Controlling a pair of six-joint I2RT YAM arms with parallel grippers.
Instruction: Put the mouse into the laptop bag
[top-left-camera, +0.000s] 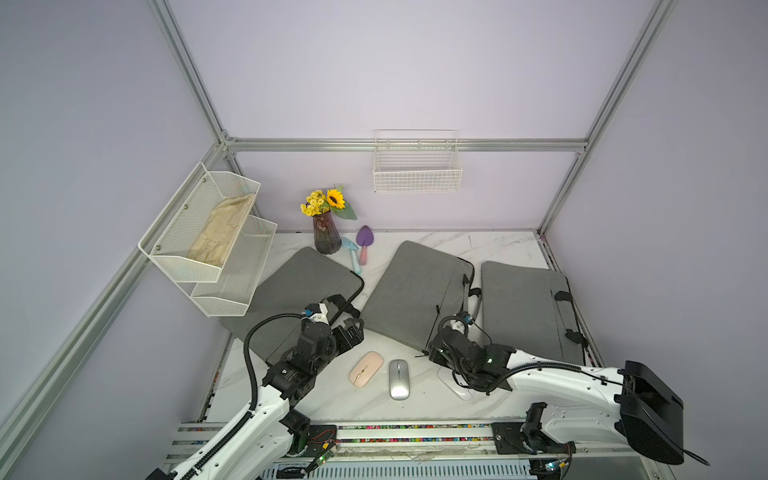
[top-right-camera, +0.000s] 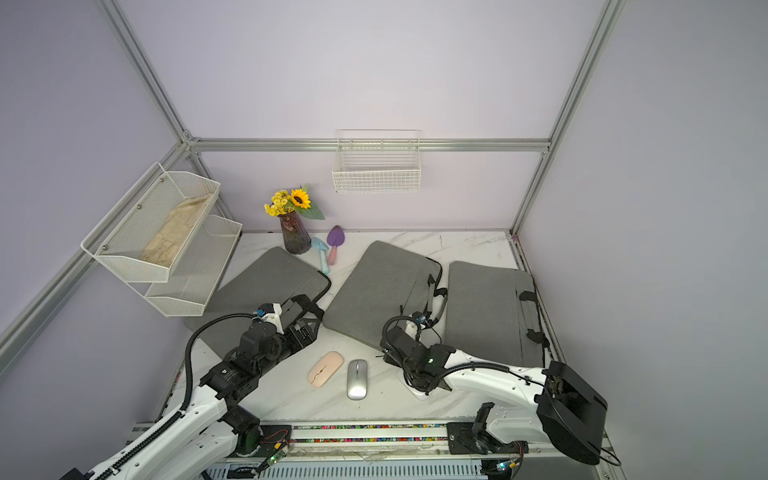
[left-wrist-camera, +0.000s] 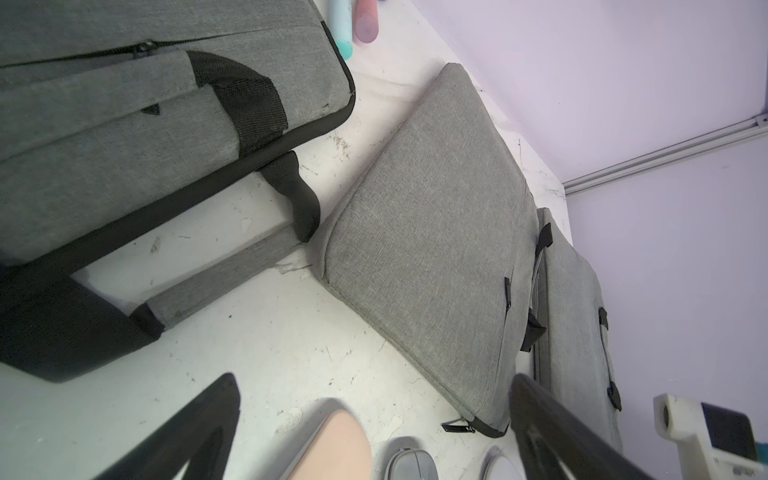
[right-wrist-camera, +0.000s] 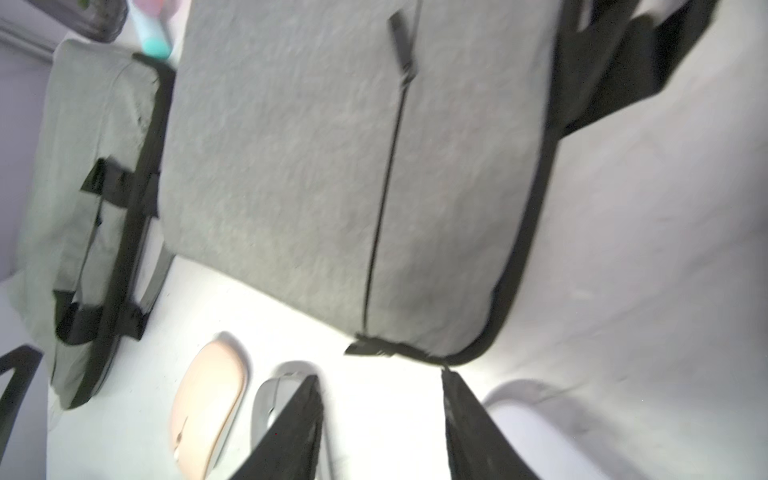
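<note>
Three mice lie on the front of the table: a pink one, a silver one and a white one, largely under my right arm in the top views. Grey laptop bags lie behind: middle, left, right. My left gripper is open and empty above the left bag's front corner, facing the middle bag. My right gripper is part open with nothing visible between its fingers, at the front of the middle bag, above the silver and white mice.
A flower vase and two small trowels, purple and blue, stand or lie at the back. Wire baskets hang on the left and back wall. Clear marble shows around the mice.
</note>
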